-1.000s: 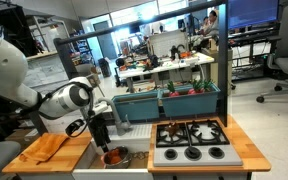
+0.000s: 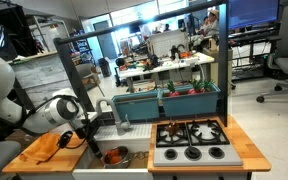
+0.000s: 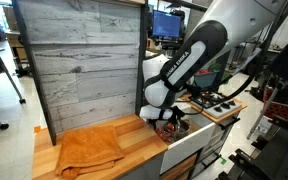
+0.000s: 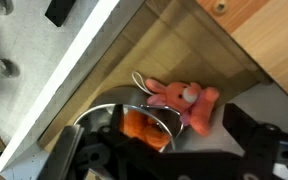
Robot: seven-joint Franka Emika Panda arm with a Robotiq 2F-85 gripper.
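Note:
A metal pot (image 4: 96, 117) with orange pieces (image 4: 144, 128) inside sits in the open drawer (image 4: 191, 48). Beside the pot, a pinkish-red soft toy (image 4: 189, 100) with a pale loop lies on the drawer floor. In the wrist view my gripper is open, its dark fingers apart at the bottom of the picture and overlapping part of the pot. From outside, the gripper (image 2: 93, 143) appears low over the drawer's left end, left of the pot (image 2: 116, 155). Whether the fingers touch anything cannot be told.
An orange cloth (image 3: 89, 146) lies on the wooden counter (image 3: 136, 135). To the drawer's right is a stove (image 2: 193, 142) with a small brown object on a burner. Behind stands a blue-green rack (image 2: 189, 105). The drawer walls closely border the gripper.
Over the last second my gripper has moved a little left and down, at the pot's left edge. The pot and cloth look unmoved.

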